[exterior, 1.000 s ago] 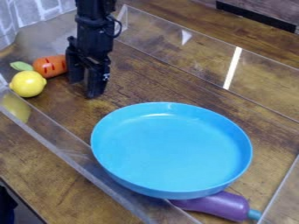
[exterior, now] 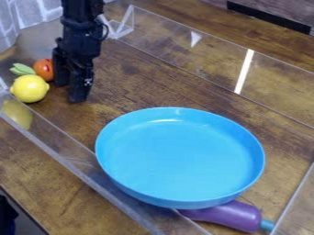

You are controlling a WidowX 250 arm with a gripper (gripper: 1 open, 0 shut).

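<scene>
My black gripper (exterior: 73, 81) is low at the upper left, open, its fingers down near the wooden floor. Just left of it is an orange-red vegetable (exterior: 44, 70) with green at its left end, partly hidden behind the gripper; I cannot tell whether they touch. A yellow lemon-like fruit (exterior: 29, 88) lies below and left of that.
A large blue plate (exterior: 181, 156) fills the lower middle. A purple toy eggplant (exterior: 227, 215) lies at the bottom right, partly under the plate. Clear walls edge the workspace. The wooden floor right of the gripper is bare.
My gripper has shifted left over the last second, covering more of the orange-red vegetable. The plate, the yellow fruit and the eggplant look unmoved.
</scene>
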